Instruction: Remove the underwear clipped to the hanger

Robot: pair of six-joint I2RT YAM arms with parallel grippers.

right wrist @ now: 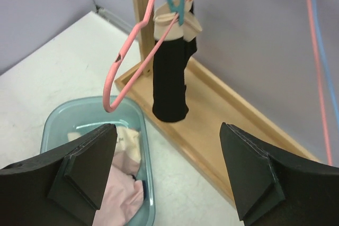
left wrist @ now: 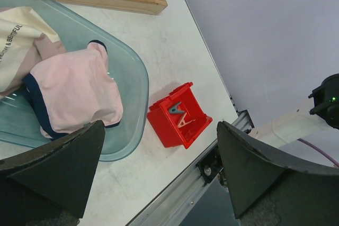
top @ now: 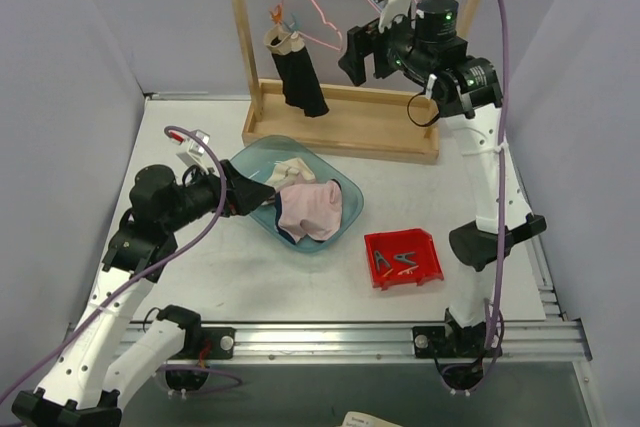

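Dark underwear [top: 299,78] with a pale waistband hangs from a pink hanger [top: 318,7] at the back, held by an orange clip [top: 276,14] and a teal clip [top: 291,23]. In the right wrist view the underwear [right wrist: 169,80] hangs beyond the hanger's near end [right wrist: 112,96], its far side partly hidden. My right gripper [top: 364,68] is open just right of the hanger; the hanger's end shows toward its left finger, and nothing is held. Over the left rim of the basin, my left gripper [top: 262,201] stays open and empty, apart from the underwear.
A teal basin [top: 349,205] holds pink and cream cloths. Nearer the front right, a red bin [top: 424,249] contains clips. The wooden rack [top: 365,133] stands behind, with a pink and blue hanger [right wrist: 320,56] on the right. White tabletop around the bin is clear.
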